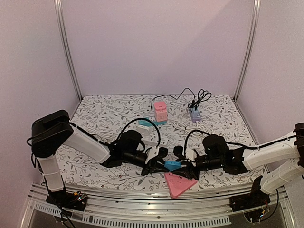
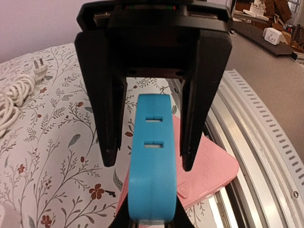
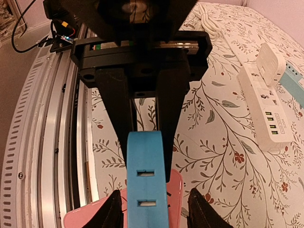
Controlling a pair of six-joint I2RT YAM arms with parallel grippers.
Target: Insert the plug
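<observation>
A blue block with two slots is held above the front part of the table, between my two grippers. My left gripper is shut on its near end in the left wrist view, with the slotted face showing upward. From the other side, my right gripper is open, one finger on each side of the block. In the left wrist view the right gripper's fingers stand apart from the block's sides. Beneath lies a pink triangular piece with slots along its back edge. No separate plug shows between the grippers.
Behind the grippers lies a white socket strip, partly hidden from above. A pink box and a lavender block with a black cable stand farther back. A white cable's pronged plug lies at the right. A metal rail borders the front.
</observation>
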